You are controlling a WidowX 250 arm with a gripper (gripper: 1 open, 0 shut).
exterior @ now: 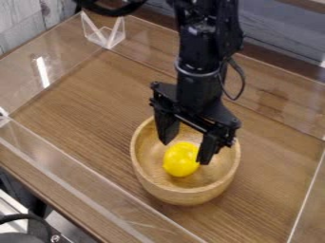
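Observation:
A tan round bowl (159, 185) sits on the wooden table with a yellow rounded object (181, 159) inside it. Above the bowl hangs my black gripper (191, 129), pointed down, with its fingers spread open close to the yellow object. Nothing shows between the fingers; the yellow object is just below them.
A clear plastic corner piece is at the back left. The wooden table (70, 104) is clear to the left and right of the bowl. Dark cables lie at the lower left edge.

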